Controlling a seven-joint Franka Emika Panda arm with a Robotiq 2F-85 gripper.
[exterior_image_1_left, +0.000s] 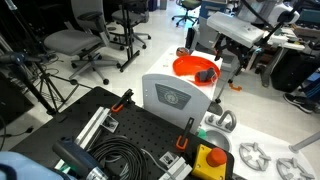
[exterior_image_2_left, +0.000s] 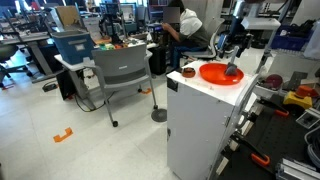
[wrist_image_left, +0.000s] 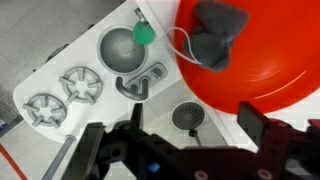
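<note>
My gripper stands open, its dark fingers wide apart along the lower edge of the wrist view, with nothing between them. A dark grey soft object (wrist_image_left: 215, 35) with a thin pale loop lies on the orange-red plate (wrist_image_left: 270, 85). In exterior view 1 that plate (exterior_image_1_left: 187, 65) rests on the white counter, with the grey object (exterior_image_1_left: 206, 75) at its right side. The gripper is above the counter, apart from the grey object. A green round item (wrist_image_left: 144, 33) sits at the edge of the small sink (wrist_image_left: 121, 50).
Beside the sink stands a faucet (wrist_image_left: 137, 90), and further left a stove burner (wrist_image_left: 80, 84). A round drain (wrist_image_left: 188, 116) shows near the gripper. A yellow box with a red button (exterior_image_1_left: 210, 160) and coiled black cable (exterior_image_1_left: 118, 158) occupy the foreground.
</note>
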